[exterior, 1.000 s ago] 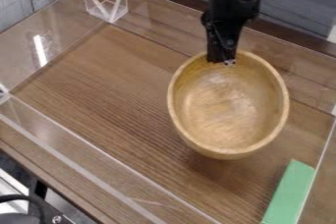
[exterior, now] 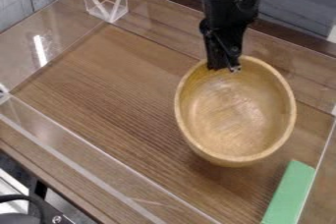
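Note:
The black gripper (exterior: pixel 221 57) comes down from the top of the camera view and is shut on the upper rim of a large tan oval bowl (exterior: pixel 234 110). The bowl is tilted toward the camera, showing its inside, in the right half of the wooden table. Whether it touches the table cannot be told from this view.
A green board (exterior: pixel 290 191) lies at the lower right, below the bowl. A clear plastic holder (exterior: pixel 108 4) stands at the upper left. The left and middle of the table are bare. A dark cable curves at the bottom left corner.
Compared with about a second ago, the bowl has moved right and down in the view, toward the green board.

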